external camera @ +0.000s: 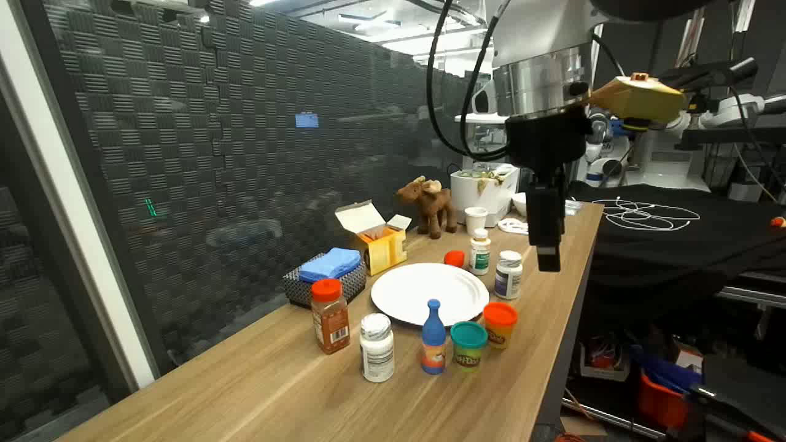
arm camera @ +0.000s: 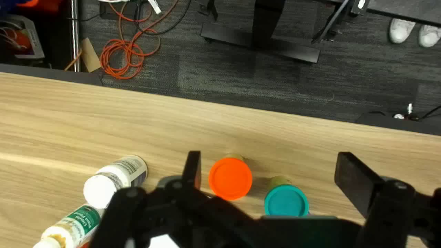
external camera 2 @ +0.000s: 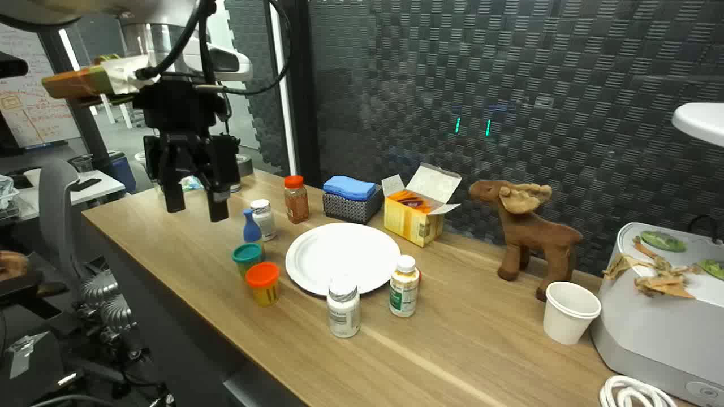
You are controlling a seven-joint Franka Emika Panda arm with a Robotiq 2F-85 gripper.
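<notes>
My gripper (external camera 2: pixel 196 206) hangs open above the front side of the table, clear of everything. In the wrist view its fingers (arm camera: pixel 192 171) stand wide apart, with an orange-lidded Play-Doh tub (arm camera: pixel 230 178) and a teal-lidded one (arm camera: pixel 286 200) showing below the gap. Both tubs stand upright, beside a blue bottle (external camera: pixel 434 339). Behind them lies an empty white plate (external camera: pixel 431 291). Around it are a white bottle (external camera: pixel 377 350), a red-capped spice jar (external camera: pixel 330 317), a second white bottle (external camera 2: pixel 344 308) and a green-labelled bottle (external camera 2: pixel 404 288).
Along the back wall are a dark basket (external camera 2: pixel 353 207) with a blue cloth (external camera 2: pixel 349 186), an open yellow box (external camera 2: pixel 409 223) and a brown toy moose (external camera 2: pixel 536 234). A white cup stands near a white appliance (external camera 2: pixel 662 325). Bare wood runs along the front edge.
</notes>
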